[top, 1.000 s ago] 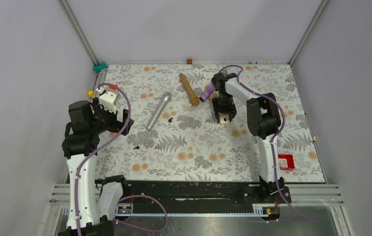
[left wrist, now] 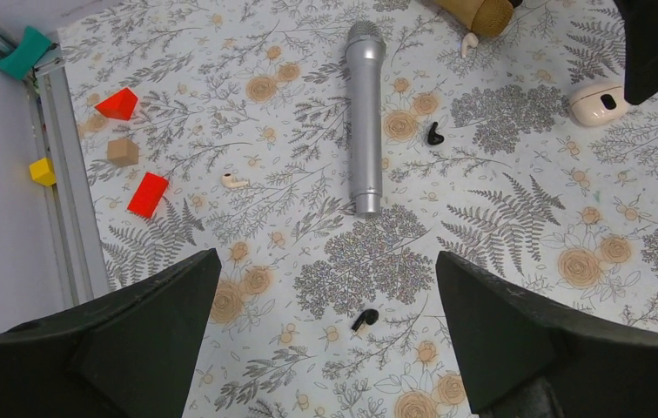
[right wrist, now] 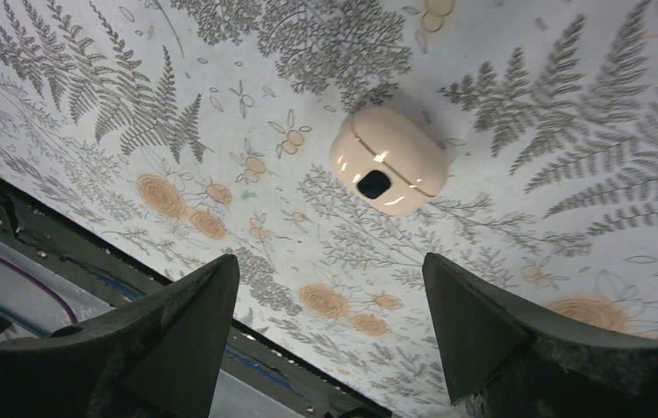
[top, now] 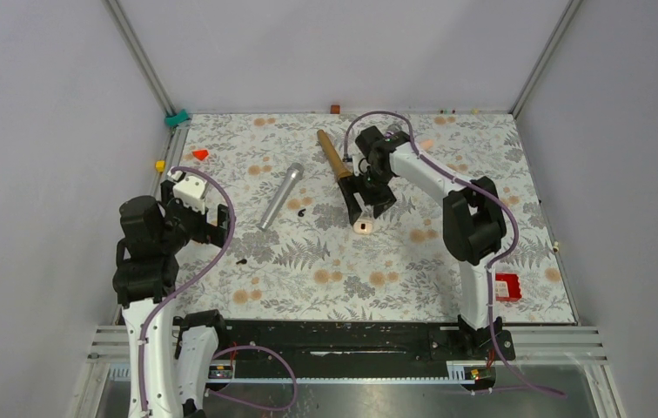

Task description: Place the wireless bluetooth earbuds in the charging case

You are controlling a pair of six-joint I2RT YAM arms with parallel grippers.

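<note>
The pale charging case (top: 363, 225) lies on the floral mat, lid looking closed in the right wrist view (right wrist: 388, 161). My right gripper is open above and beside it, nothing between its fingers. My left gripper stands open at the mat's left side, empty. In the left wrist view are small earbuds: a white one (left wrist: 234, 181), a black one (left wrist: 434, 134), another black one (left wrist: 365, 319) and a white one (left wrist: 469, 43) by the brown cylinder.
A silver microphone (top: 282, 196) and a brown cylinder (top: 330, 152) lie mid-back. Coloured blocks (left wrist: 117, 104) sit at the left, a red box (top: 506, 287) at front right. The front middle of the mat is clear.
My right gripper moved left from the back right, and the case moved left with it. The gripper has since risen, leaving the case on the mat. The left arm shifted slightly.
</note>
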